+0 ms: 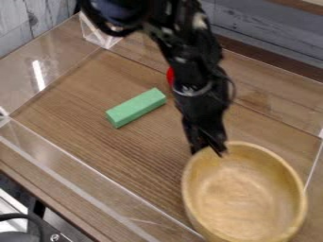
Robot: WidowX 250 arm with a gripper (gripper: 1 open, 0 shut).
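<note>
The black robot arm reaches down from the upper left, and its gripper (206,145) is at the back-left rim of a large tan wooden bowl (244,198) at the lower right. The gripper looks shut; whether the rim is between its fingers cannot be told. A green block (136,108) lies on the wooden table left of the arm. A red object (171,76) is mostly hidden behind the arm.
The wooden table (76,113) has free room at the left and at the back right. A clear plastic holder (98,28) stands at the back left. A black cable (19,222) is at the front left corner.
</note>
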